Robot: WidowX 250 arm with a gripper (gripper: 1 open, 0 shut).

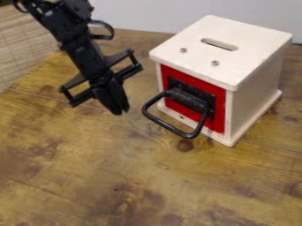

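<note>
My black gripper [116, 104] hangs at the upper left, above the wooden table, shut with nothing visible between its fingertips. To its right stands a white box [248, 97] with a red front panel [175, 81] and a slot in its top. A black U-shaped handle [181, 131] sticks out from the dark fitting on that front, a short way to the right of my gripper and apart from it.
The wooden table [83, 177] is bare across the front and lower left. A pale wall runs along the back, and a light woven or wooden strip [18, 48] lies at the left edge.
</note>
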